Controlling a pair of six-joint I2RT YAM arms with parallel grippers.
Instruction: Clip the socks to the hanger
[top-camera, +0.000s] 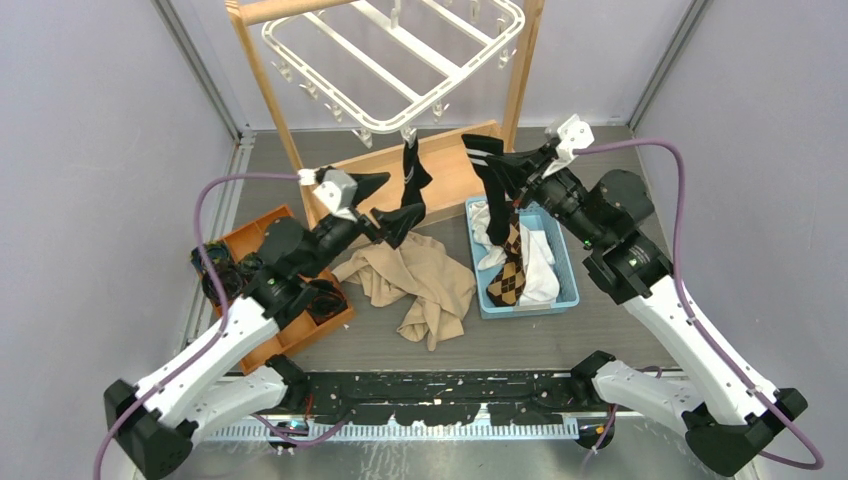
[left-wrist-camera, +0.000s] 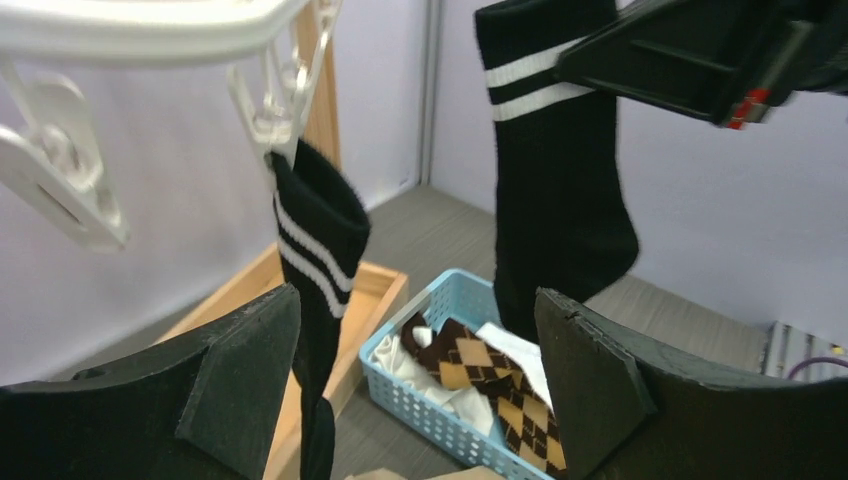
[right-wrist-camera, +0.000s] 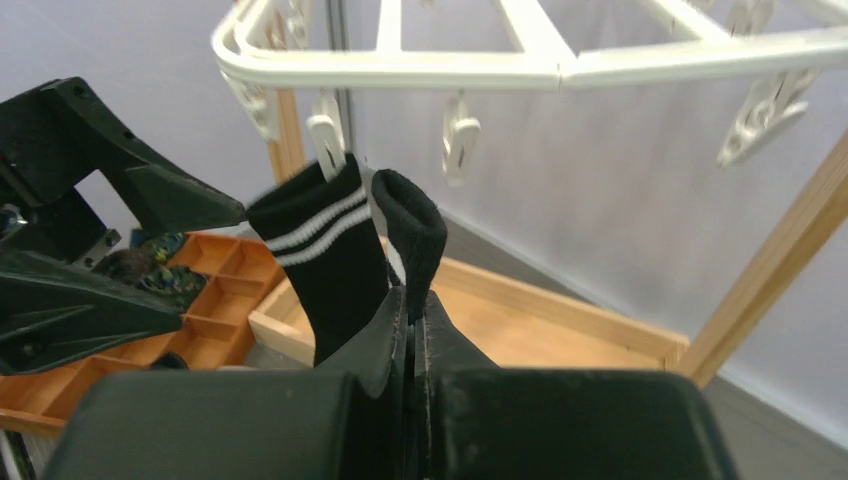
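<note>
From a front clip of the white hanger (top-camera: 405, 95) hangs one black sock (top-camera: 414, 180) with white stripes; its upper edge sits at the clip (left-wrist-camera: 275, 130) in the left wrist view. A second striped black sock (top-camera: 488, 185) dangles from my right gripper (top-camera: 507, 170), which is shut on it near its cuff. In the left wrist view this held sock (left-wrist-camera: 560, 190) is clear of the hanger. My left gripper (top-camera: 395, 197) stands open just left of the clipped sock, with nothing pinched between its fingers.
A blue basket (top-camera: 575, 290) below my right gripper holds a brown argyle sock (top-camera: 510, 270) and white ones. A tan cloth (top-camera: 420, 280) lies mid-table. The orange compartment box (top-camera: 260, 350) stands at left, and wooden posts (top-camera: 526, 70) flank the hanger.
</note>
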